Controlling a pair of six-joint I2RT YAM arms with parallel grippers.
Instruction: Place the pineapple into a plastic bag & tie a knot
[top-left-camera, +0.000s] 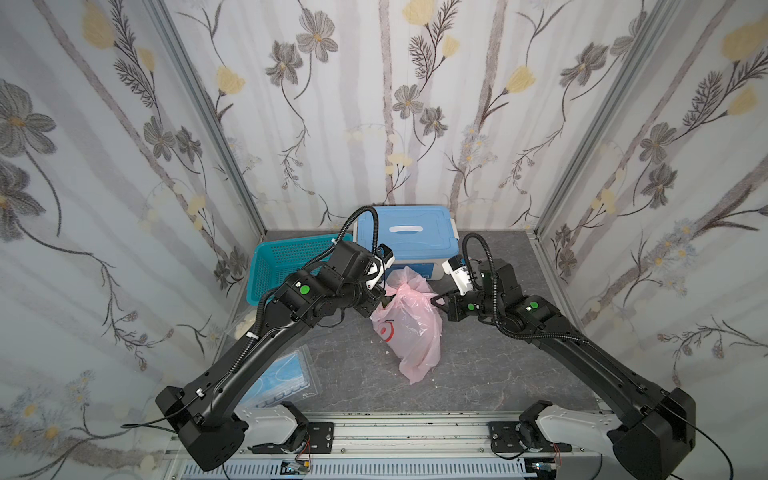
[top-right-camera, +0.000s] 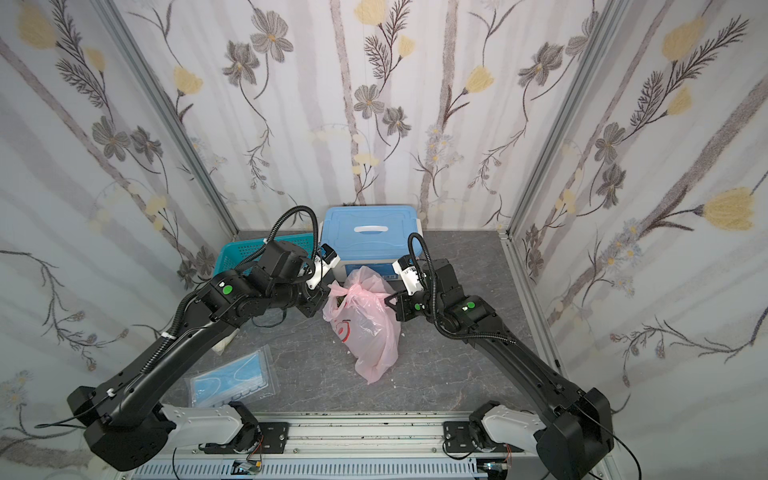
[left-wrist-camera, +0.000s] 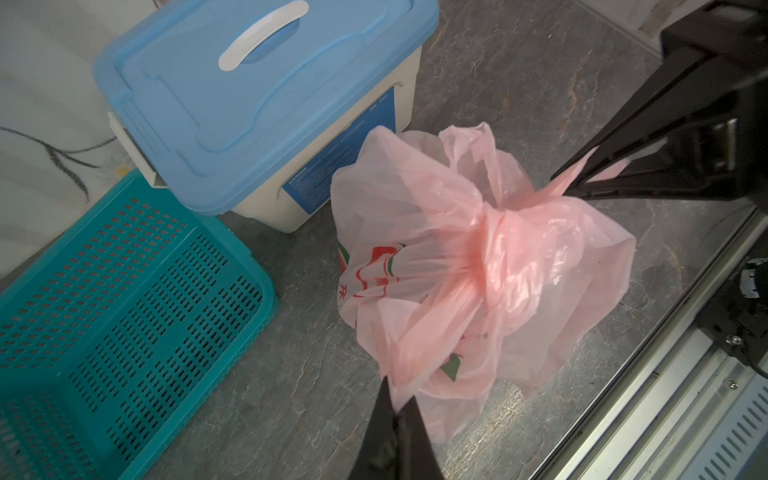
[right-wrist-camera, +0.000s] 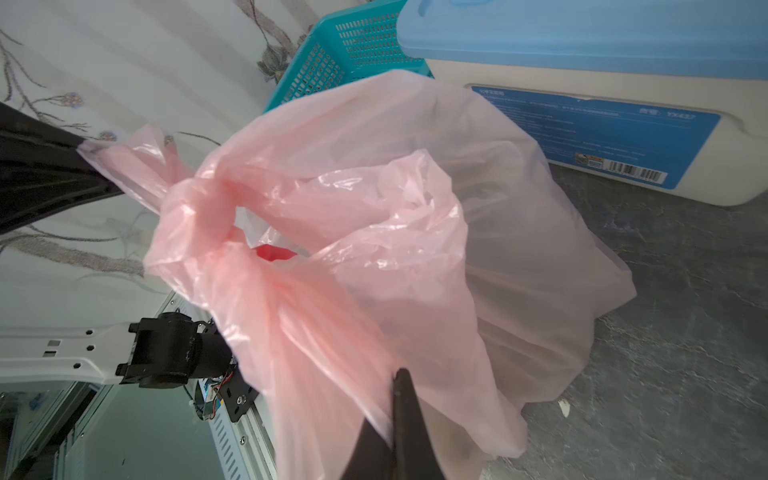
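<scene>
A pink translucent plastic bag (top-left-camera: 412, 340) with red print stands mid-table, its top twisted into a bunched knot (left-wrist-camera: 512, 264). My left gripper is shut on one bag end, stretched toward it from the knot in the left wrist view. My right gripper is shut on the other end, on the opposite side of the knot. Whether a pineapple is inside the bag cannot be seen clearly.
A blue-lidded box (top-left-camera: 405, 217) stands at the back. A teal basket (left-wrist-camera: 136, 320) is at back left. A clear pack with blue contents (top-right-camera: 228, 380) lies front left. The table's right side is clear.
</scene>
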